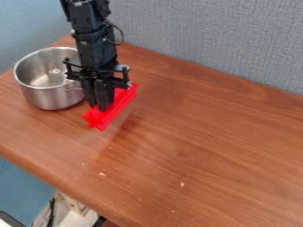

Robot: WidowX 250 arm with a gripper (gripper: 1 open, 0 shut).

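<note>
A black gripper (102,96) on the arm hangs over the left part of the wooden table, with a red elongated piece (109,113) at its fingers, slanting toward the lower left. The gripper appears shut on this piece, though the fingertips are partly hidden. A steel pot (48,89) stands just left and behind, partly hidden by the arm.
The wooden table (207,151) is clear to the right and front. A grey padded wall (225,35) runs along the back. The table's left edge drops to a blue floor, with light pieces and a cable at the bottom left.
</note>
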